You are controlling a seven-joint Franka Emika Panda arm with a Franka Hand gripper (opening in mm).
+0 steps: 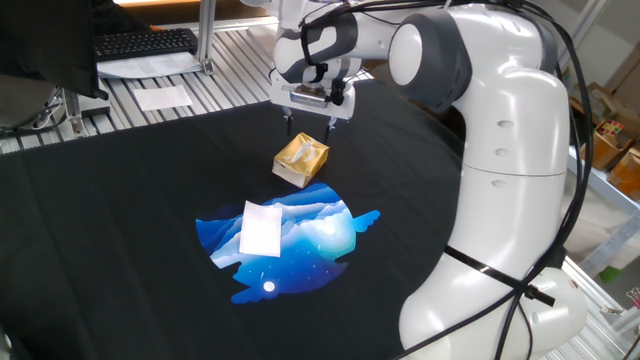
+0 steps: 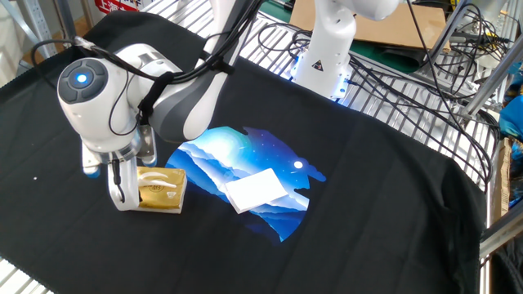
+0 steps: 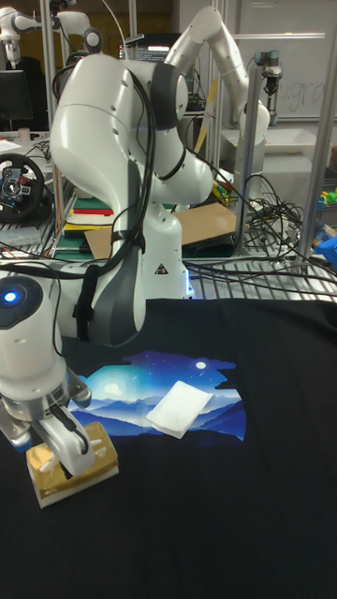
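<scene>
A gold tissue packet (image 1: pixel 301 158) with white sides lies on the black cloth, a bit of white tissue showing at its top. Just behind and above it in exterior view 1 is my gripper (image 1: pixel 309 129), its two fingers spread apart with nothing visible between them. From the other side, the gripper covers part of the packet (image 2: pixel 161 193), so whether they touch cannot be told. A folded white sheet (image 1: pixel 261 229) rests flat on the blue mountain-and-moon picture (image 1: pixel 305 268), apart from the packet.
The black cloth (image 1: pixel 110 250) is clear around the picture and the packet. At the back left in exterior view 1, a keyboard (image 1: pixel 146 43) and a sheet of paper (image 1: pixel 163 97) lie on the slatted metal table. Loose cables (image 2: pixel 409 106) lie near the robot's base.
</scene>
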